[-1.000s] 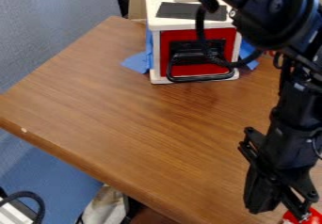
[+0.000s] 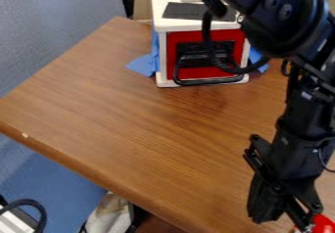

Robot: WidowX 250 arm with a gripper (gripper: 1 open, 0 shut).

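Note:
My black gripper (image 2: 280, 203) points down at the right edge of the view, low over the wooden table (image 2: 118, 139). A red object (image 2: 319, 225) lies just behind its fingertips at the bottom right corner, mostly cut off and partly hidden by the gripper. Whether the fingers are open or shut on anything is unclear.
A white and red box (image 2: 183, 41) with a black handle and dark panels stands at the back on a blue cloth (image 2: 141, 64). The left and middle of the table are clear. Beyond the table's left edge are a grey-blue surface and some loose items below.
My gripper has lowered very slightly and shifted a little to the left over the last second. The rest looks the same.

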